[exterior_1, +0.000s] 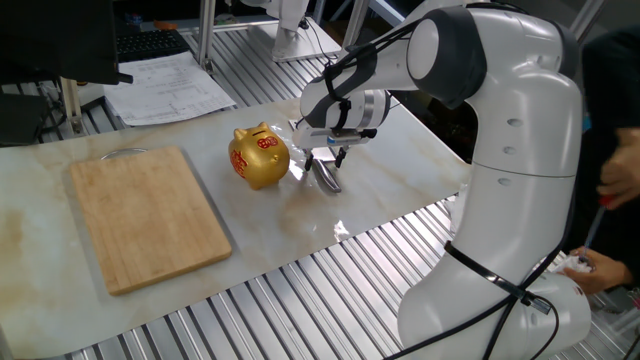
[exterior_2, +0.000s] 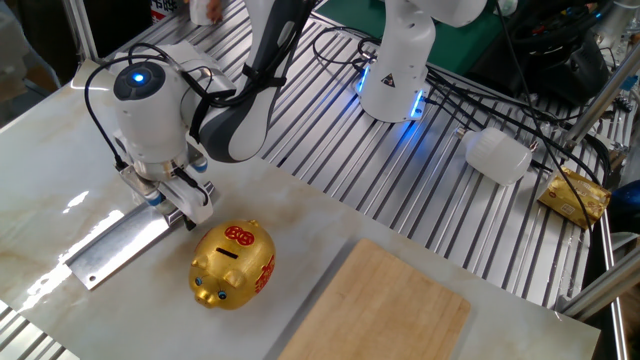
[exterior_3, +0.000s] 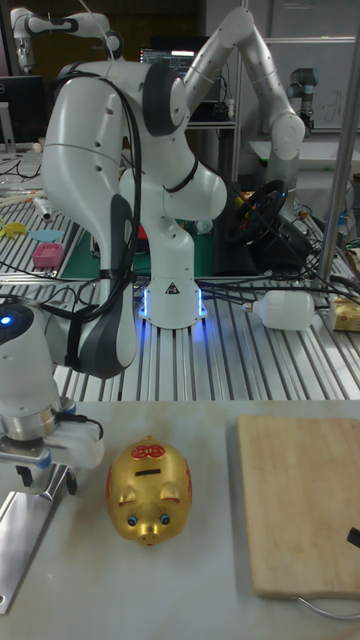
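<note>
A metal cleaver-like knife lies flat on the marbled table, its broad blade (exterior_2: 118, 246) showing in exterior view 2 and its curved handle (exterior_1: 328, 179) in exterior view 1. Right above the handle end, my gripper (exterior_1: 325, 161) points down, its fingers apart on either side of the handle. Whether a finger touches the handle is unclear. Close beside the gripper stands a gold piggy bank (exterior_1: 259, 158) with red markings, upright and apart from the fingers.
On the far side of the piggy bank from the gripper lies a wooden cutting board (exterior_1: 150, 218), bare on top. Slatted metal rails (exterior_1: 310, 305) border the table. Printed papers (exterior_1: 165, 90) rest behind it. A person's hands (exterior_1: 610, 270) work near the arm's base.
</note>
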